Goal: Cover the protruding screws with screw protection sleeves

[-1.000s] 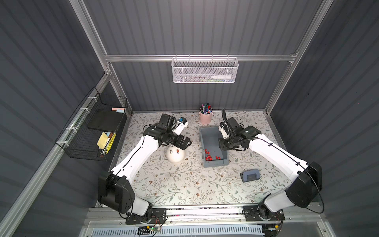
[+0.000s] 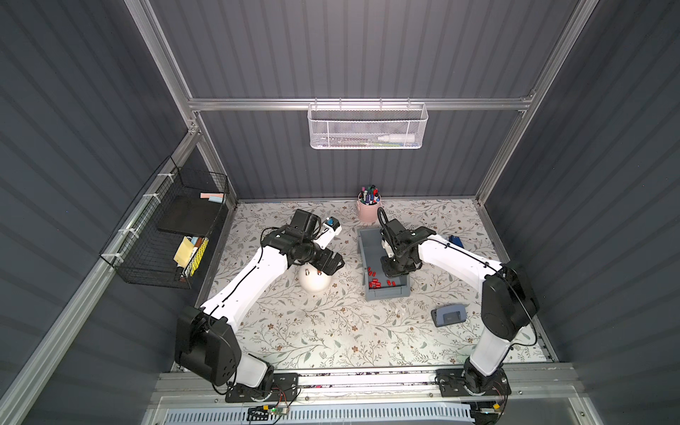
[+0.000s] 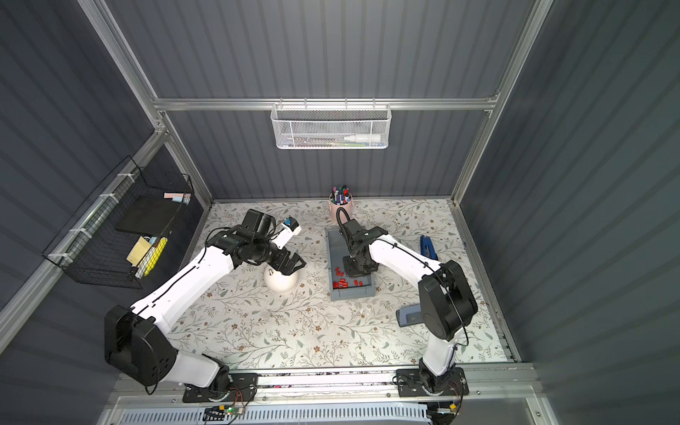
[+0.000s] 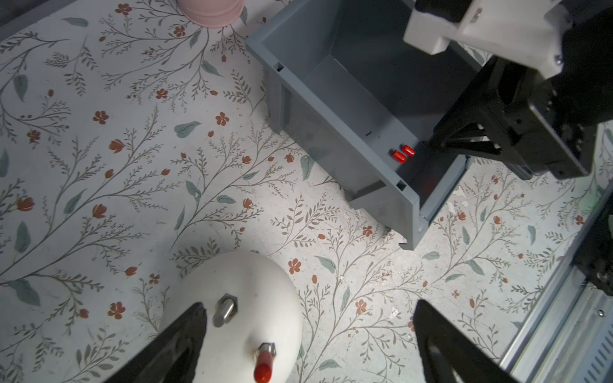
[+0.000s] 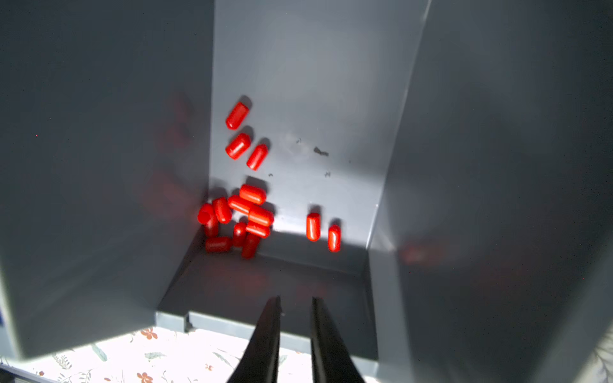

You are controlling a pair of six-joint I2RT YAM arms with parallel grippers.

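A grey bin point(image 2: 376, 245) holds several red sleeves point(image 5: 313, 226), clustered at one end. My right gripper is over the bin, its narrow dark fingertips part open with nothing seen between them. Left of the bin a white dome point(image 4: 200, 281) carries screws: a bare metal one point(image 4: 224, 309) and one with a red sleeve point(image 4: 263, 364) on it, in the left wrist view. My left gripper hangs open above the dome, its blurred fingers wide apart and empty.
A pink pen cup point(image 2: 368, 209) stands behind the bin. A grey-blue object point(image 2: 448, 315) lies front right, a blue object point(image 3: 428, 247) back right. A black wire basket point(image 2: 154, 265) hangs on the left wall. The front middle of the table is clear.
My right gripper and arm have moved leftward, further over the bin. The left arm has shifted slightly, ending near where it was a second ago.
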